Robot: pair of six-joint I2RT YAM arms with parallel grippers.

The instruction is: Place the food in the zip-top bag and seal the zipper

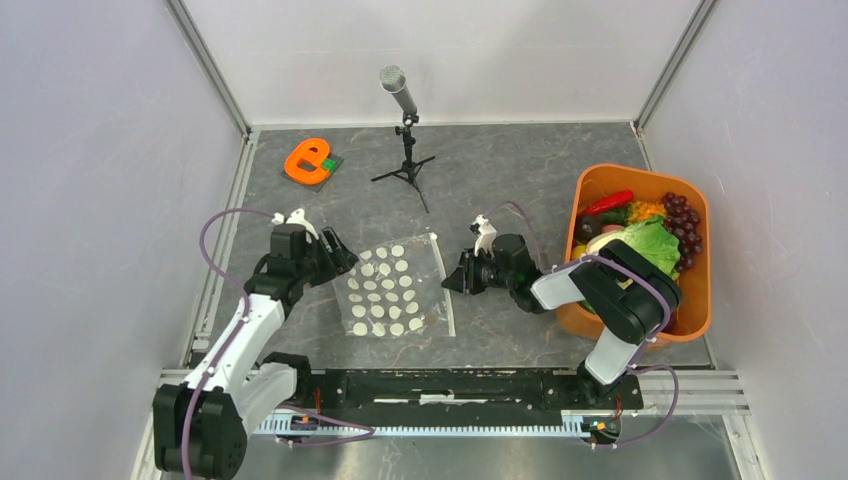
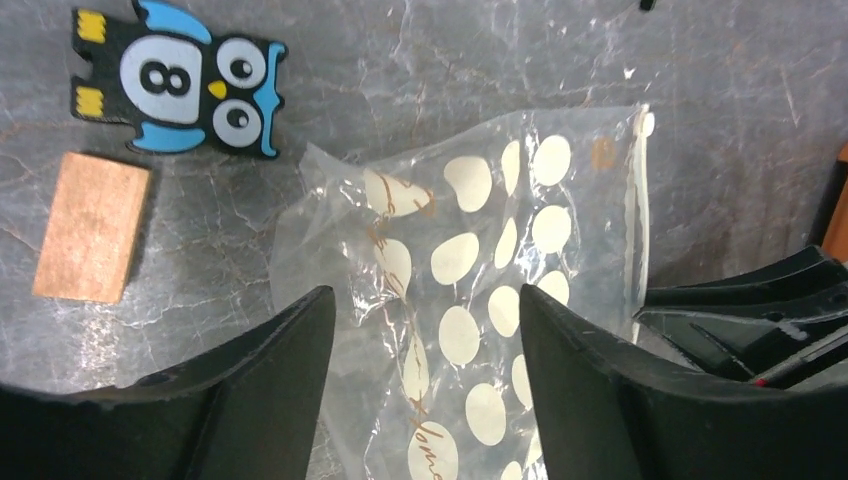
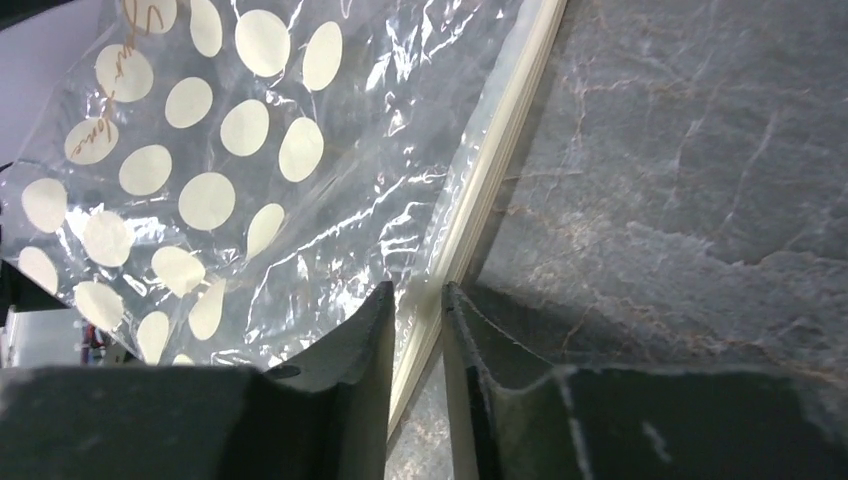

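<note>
A clear zip top bag point(image 1: 395, 285) with white dots lies flat on the grey surface, its zipper strip point(image 3: 500, 140) along the right side. My right gripper is at that strip, fingertips either side of it and close together; whether they grip it is unclear. My left gripper hangs open over the bag's left part, nothing visible between its fingers. The food sits in an orange bin point(image 1: 697, 310) at the right: lettuce point(image 1: 655, 240), grapes point(image 1: 685, 225), red pepper point(image 1: 607, 201) and other pieces.
An orange object point(image 1: 308, 152) lies at the back left, a microphone stand point(image 1: 408, 165) at back centre. An owl-patterned item point(image 2: 165, 80) and a wooden block point(image 2: 92, 228) lie left of the bag. The back right surface is clear.
</note>
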